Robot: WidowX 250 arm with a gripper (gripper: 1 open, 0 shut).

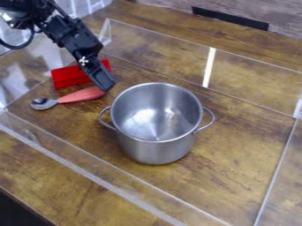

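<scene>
My gripper [99, 79] reaches in from the upper left, angled down over a red block [69, 76] and just above the right end of a spoon with a pink handle [80, 94]. Its fingers look shut, and I cannot make out anything held between them. The spoon's metal head [44, 103] points left. A large steel pot [157, 137] with two side handles stands empty at the middle, right of the spoon.
The wooden table [236, 132] has clear panels along its sides and a white tape strip [209, 66] near the back. Free surface lies right of and behind the pot.
</scene>
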